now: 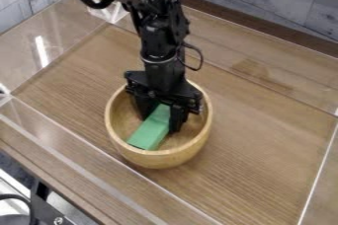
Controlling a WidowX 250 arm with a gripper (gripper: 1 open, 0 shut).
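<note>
A round wooden bowl sits on the tabletop in the middle of the camera view, with a green block inside it. My black gripper reaches down from above into the bowl, at the upper end of the green block, and appears shut on it. The fingertips are dark and partly hidden by the block and the bowl.
The wooden table is bare to the right and to the left of the bowl. A grey panelled surface runs along the back. The table's edge and some dark cables are at the lower left.
</note>
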